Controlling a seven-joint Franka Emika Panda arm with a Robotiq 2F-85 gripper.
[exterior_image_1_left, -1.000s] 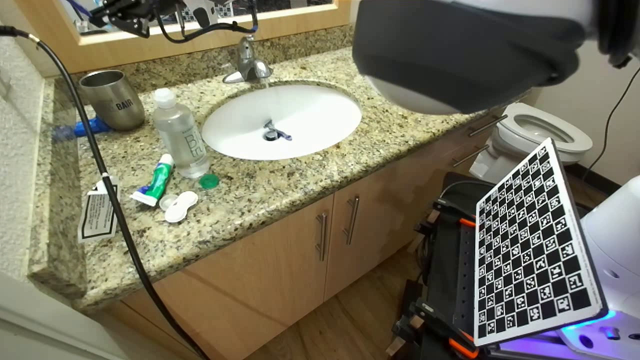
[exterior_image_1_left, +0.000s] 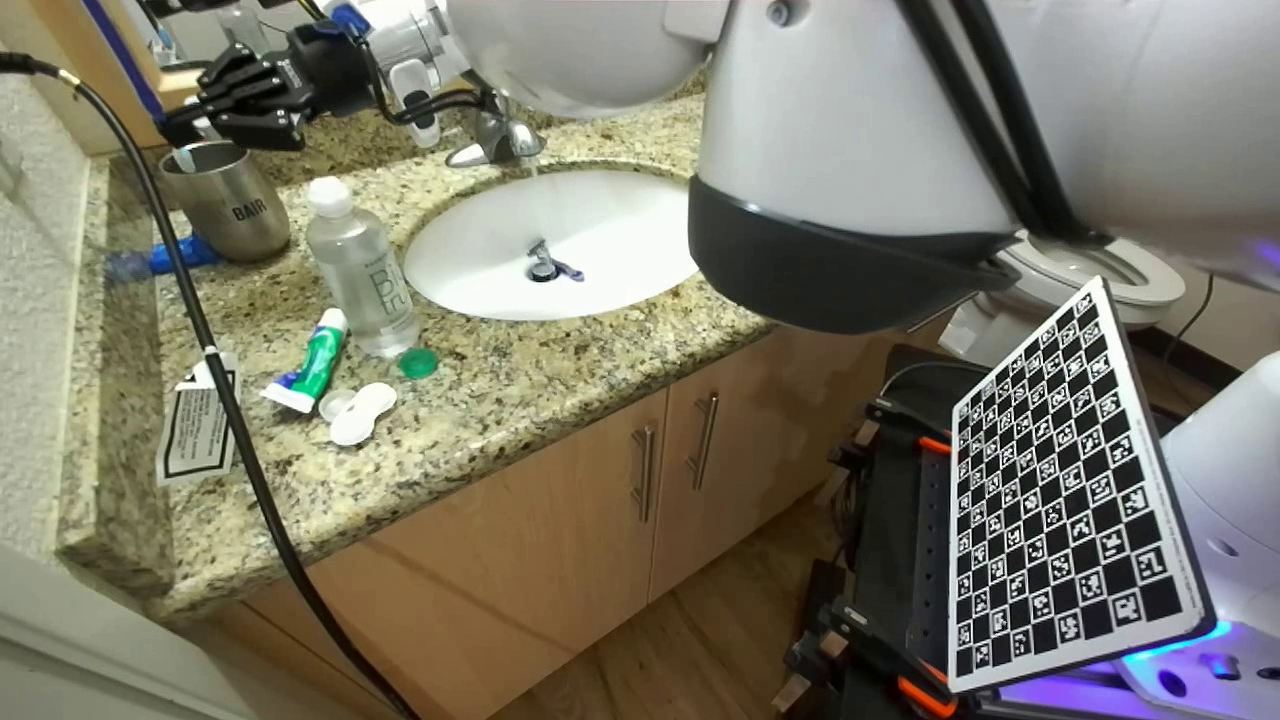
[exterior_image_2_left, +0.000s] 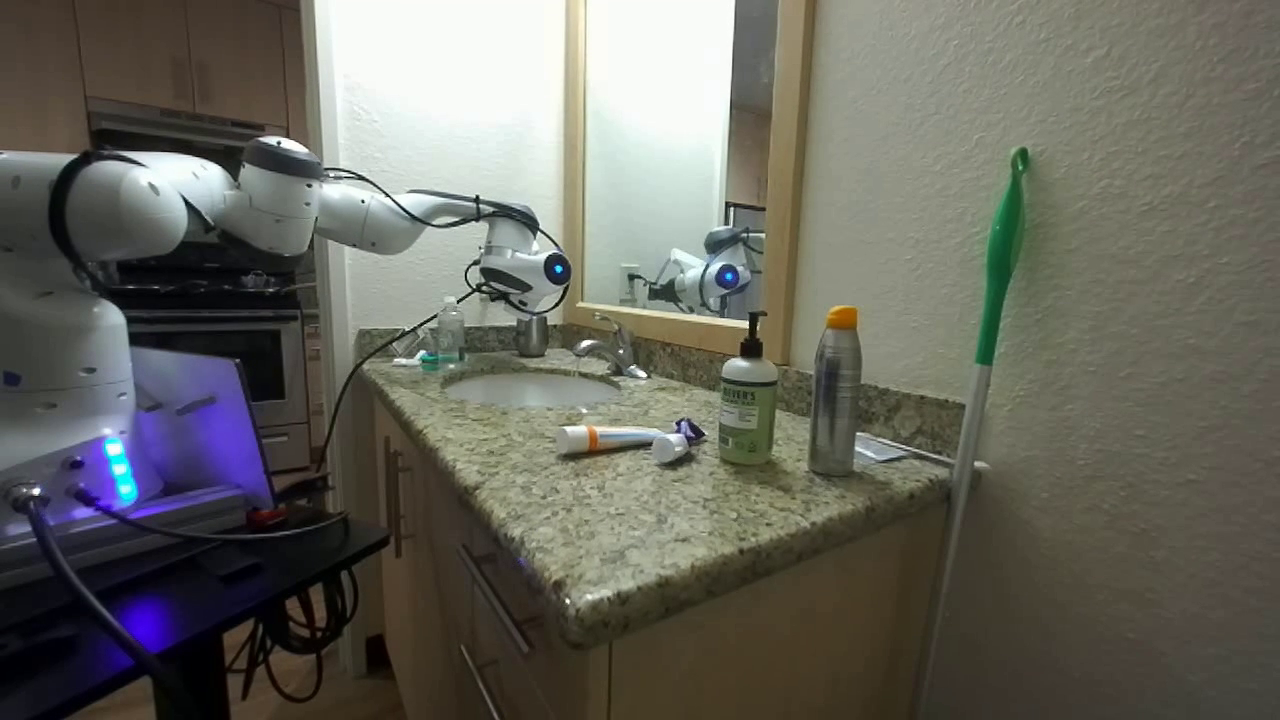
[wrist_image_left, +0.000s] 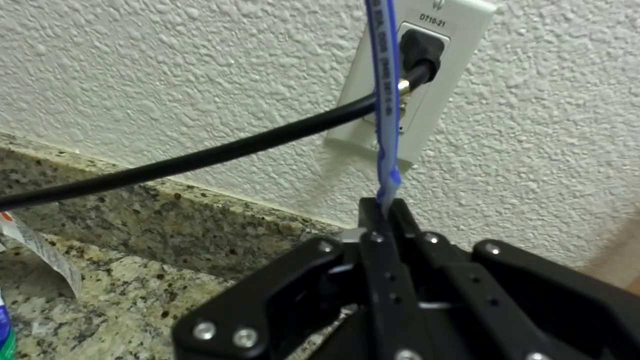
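Note:
A long, thin stick (wrist_image_left: 387, 120), translucent white with blue edges and small print, is clamped between the fingertips of my gripper in the wrist view. In exterior view 1 its blue upper part rises towards the mirror. A pale lower end shows at the mouth of the steel cup (exterior_image_1_left: 234, 210), beneath my gripper (exterior_image_1_left: 198, 120); whether it touches the cup is unclear. The cup stands upright in the counter's back-left corner. Exterior view 2 shows the cup (exterior_image_2_left: 533, 336) below the wrist, with the fingers hidden.
A clear bottle (exterior_image_1_left: 366, 276) stands right of the cup. Nearer the front lie a green tube (exterior_image_1_left: 318, 360), a green cap (exterior_image_1_left: 417, 362) and a white contact-lens case (exterior_image_1_left: 360, 414). A black cable (exterior_image_1_left: 228, 396) hangs across the left side. The sink (exterior_image_1_left: 480, 270) lies to the right.
My gripper has come down from in front of the mirror to just over the cup, still holding the stick. The objects on the counter look unmoved.

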